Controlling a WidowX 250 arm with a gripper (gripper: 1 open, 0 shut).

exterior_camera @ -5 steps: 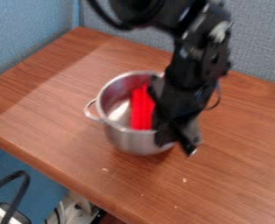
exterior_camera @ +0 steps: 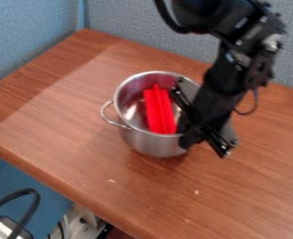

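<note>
A steel pot (exterior_camera: 136,133) with a wire handle on its left stands on the wooden table (exterior_camera: 75,149). Inside it is a long red object (exterior_camera: 160,110). My black gripper (exterior_camera: 206,131) is over the pot's right side, low against the rim and partly hiding it. Its fingertips are dark and hard to make out, so I cannot see whether anything is between them.
Blue-grey padded walls (exterior_camera: 37,51) stand behind and left of the table. Cables lie below the table's front left edge. The table's right and front parts are clear.
My arm has shifted to the right, to the pot's right side and outer edge. The pot has moved slightly, with the red object still inside.
</note>
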